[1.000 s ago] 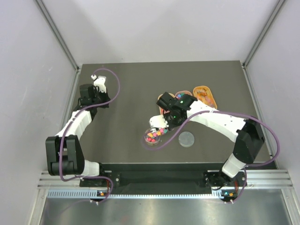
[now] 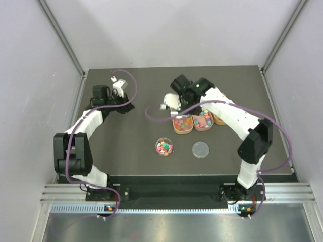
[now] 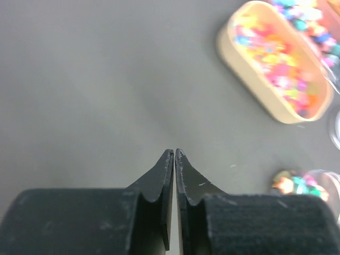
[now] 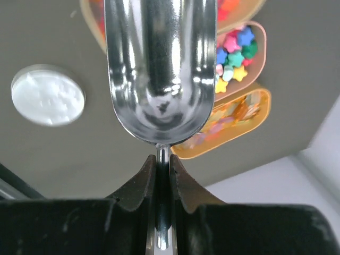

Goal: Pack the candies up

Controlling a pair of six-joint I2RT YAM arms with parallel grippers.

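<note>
My right gripper is shut on the handle of a shiny metal scoop (image 4: 159, 69), whose bowl looks empty. In the top view this scoop hovers over the back of an oblong tub of candies (image 2: 182, 124). To its right sits a pink tub with star-shaped candies (image 2: 203, 121), and beyond that an orange tub (image 4: 220, 130), partly hidden by the right arm in the top view. A clear round jar (image 2: 164, 146) with colourful candies stands near the front. Far to the left, my left gripper is shut above bare table, nothing between its fingers.
A round clear lid (image 2: 200, 149) lies flat on the table (image 2: 136, 156), right of the jar. Open space spreads between the left arm and the tubs, and along the back. A purple cable (image 2: 237, 106) trails over the right arm.
The right gripper and scoop have moved away from the round jar, back over the tubs; candies seen on the scoop a second ago are gone. My left gripper has shifted right.
</note>
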